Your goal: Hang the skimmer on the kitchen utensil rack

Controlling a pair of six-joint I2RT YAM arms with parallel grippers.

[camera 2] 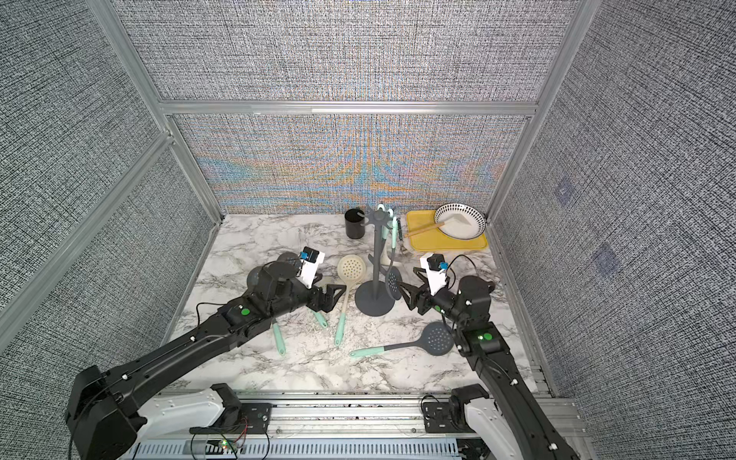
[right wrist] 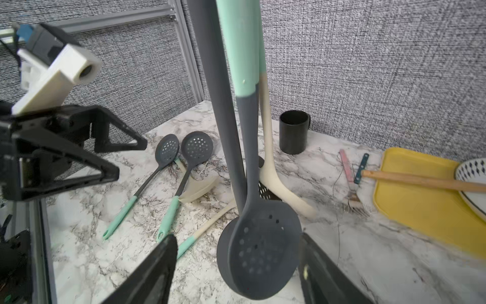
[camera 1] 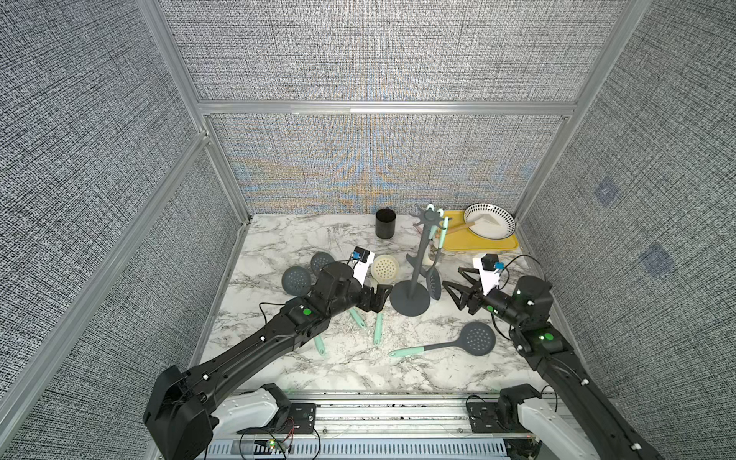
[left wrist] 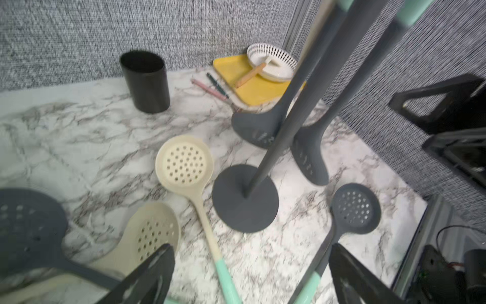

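Note:
The grey utensil rack [camera 1: 410,301] stands mid-table, several utensils with mint handles hanging from it, among them a dark skimmer [right wrist: 265,250] low on its right side. My left gripper [camera 1: 381,299] is open left of the rack, with nothing between its fingers. My right gripper [camera 1: 452,287] stands open right of the hanging skimmer, apart from it, with nothing in it. Another dark skimmer [camera 1: 477,338] lies across the front right of the table, handle pointing left.
More skimmers [camera 1: 296,281] and a cream one [camera 1: 385,266] lie at left. A black mug [camera 1: 385,224] stands at the back; a yellow tray [camera 2: 423,239] with a bowl [camera 2: 460,226] sits at back right, cutlery [right wrist: 348,167] beside it.

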